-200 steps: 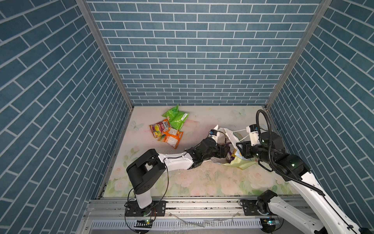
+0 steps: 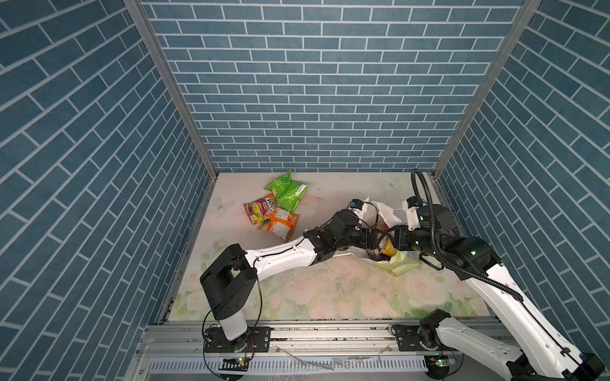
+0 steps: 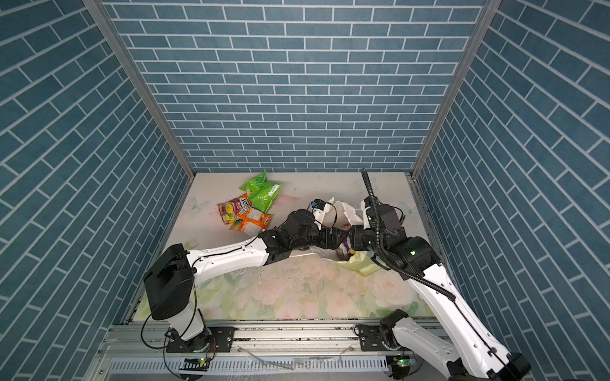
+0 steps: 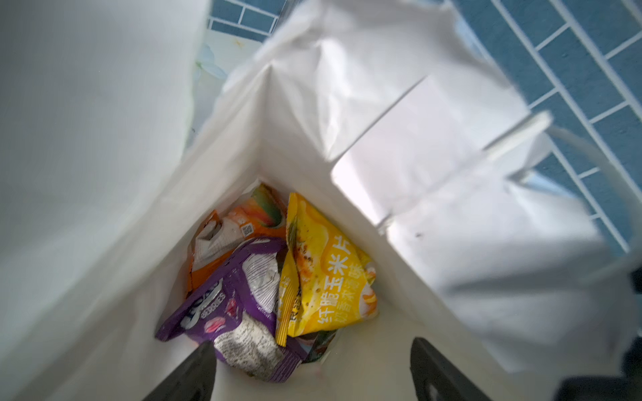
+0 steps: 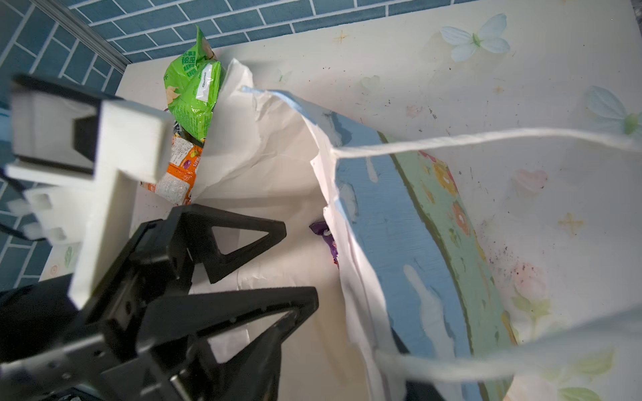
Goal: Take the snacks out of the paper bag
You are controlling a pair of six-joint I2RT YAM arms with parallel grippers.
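Note:
The white-lined paper bag (image 5: 408, 220) stands with its mouth gaping, its blue and green outer side seen in the right wrist view. Inside it, the left wrist view shows a yellow snack packet (image 4: 331, 274), a purple one (image 4: 220, 310) and an orange one (image 4: 234, 230). My left gripper reaches into the mouth, its fingers spread with nothing between them; the packets lie ahead of it. My right gripper is open at the opposite side of the mouth, its fingers on either side of the rim.
Green packets (image 2: 292, 195), an orange packet (image 2: 282, 222) and a red-purple packet (image 2: 260, 208) lie together on the table at the back left. Cord handles (image 5: 481, 141) loop off the bag. The front of the table is clear.
My left gripper has moved up and slightly right. The right gripper has shifted, bringing the two grippers closer over the bag, whose rim has changed shape. The packets on the table are unmoved.

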